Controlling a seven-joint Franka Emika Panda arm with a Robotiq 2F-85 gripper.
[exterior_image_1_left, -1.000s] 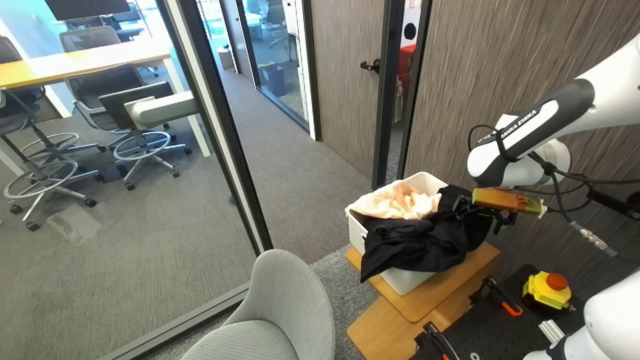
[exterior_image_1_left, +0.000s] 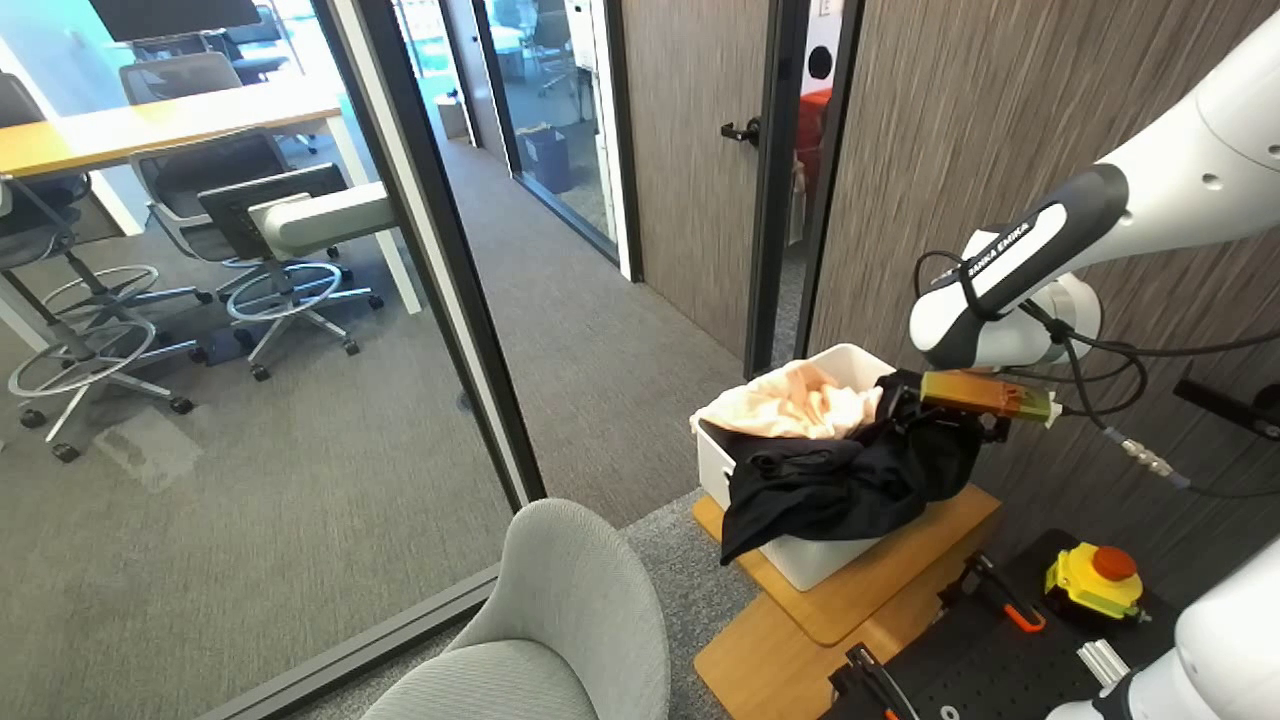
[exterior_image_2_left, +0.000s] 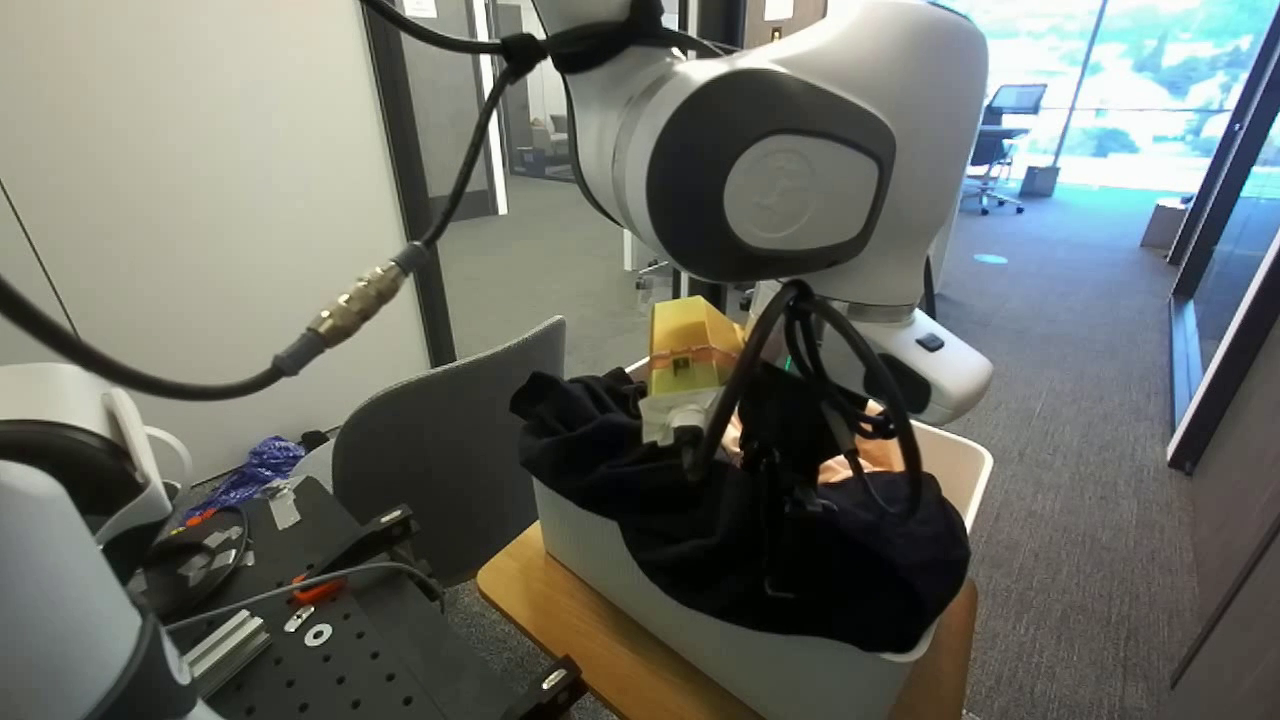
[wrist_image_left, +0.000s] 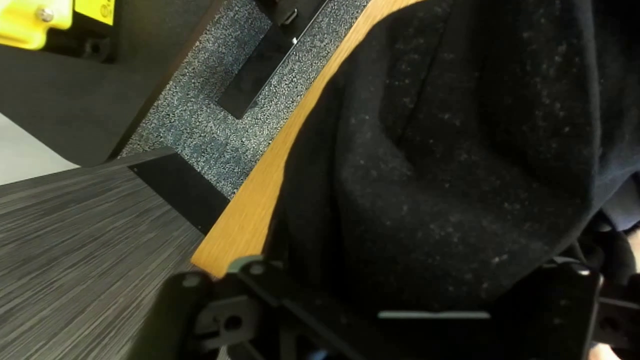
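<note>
Black cloth (exterior_image_1_left: 828, 486) spills over the near side of a white bin (exterior_image_1_left: 716, 468), and it fills much of the wrist view as dark fabric (wrist_image_left: 456, 180). Beside it in the bin lies a pale peach cloth (exterior_image_1_left: 792, 406). My gripper stands open right at the black cloth, its dark fingers reaching to either side of a bulge of fabric. In exterior view 2 the arm and cables partly hide the fingers, and the black cloth (exterior_image_2_left: 768, 552) drapes over the bin's edge. How deep the fingertips sit in the folds is hard to see.
The bin stands on a small wooden table (exterior_image_1_left: 840, 612). A black perforated board (exterior_image_2_left: 372, 648) and a yellow emergency stop with a red button (exterior_image_1_left: 1098, 582) are close to the table. A grey chair (exterior_image_1_left: 564, 612) stands in front, and a wood-grain wall (exterior_image_1_left: 960, 120) rises behind.
My arm and gripper have moved left in exterior view 1, further over the bin and against the black cloth. The cloth beside the fingers looks slightly bunched; the bin has stayed put.
</note>
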